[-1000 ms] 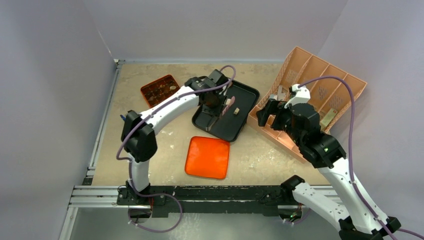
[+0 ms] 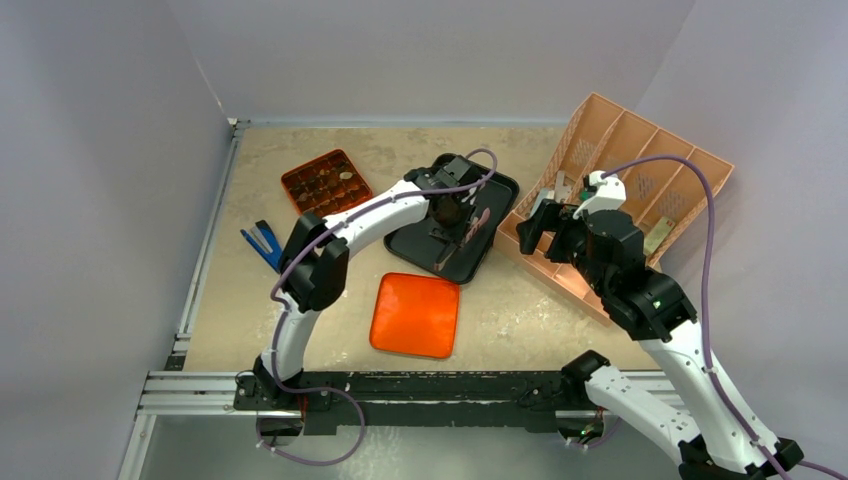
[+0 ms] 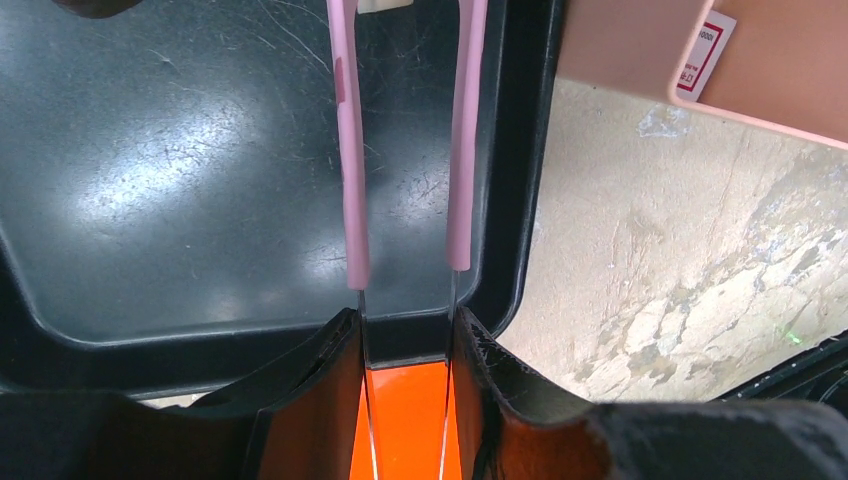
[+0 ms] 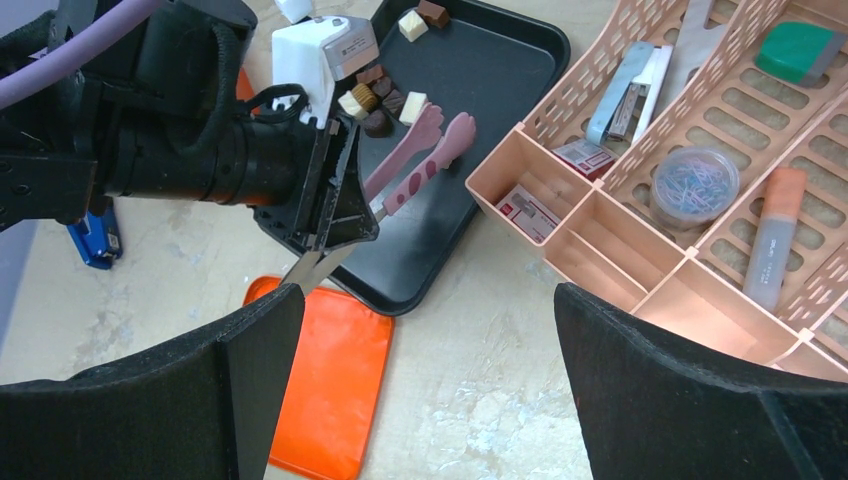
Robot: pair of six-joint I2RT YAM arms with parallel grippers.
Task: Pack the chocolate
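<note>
My left gripper (image 2: pixel 450 235) is shut on pink-tipped tongs (image 3: pixel 352 180) with two arms standing apart, over the right part of the black tray (image 2: pixel 420 250); a pale piece (image 3: pixel 385 5) shows at their tips. Brown and white chocolates (image 4: pixel 365 97) lie in that tray. A brown sectioned box (image 2: pixel 326 182) with chocolates stands at the back left. My right gripper (image 2: pixel 540 230) is open and empty above the pink organizer (image 2: pixel 635 140).
A red tray (image 2: pixel 415 315) lies at the front, a blue tool (image 2: pixel 260 243) at the left. The organizer holds stationery. Bare table shows front right of the black tray.
My left arm has moved right across the black tray with the tongs, now over where a pale piece showed. The right arm has barely moved.
</note>
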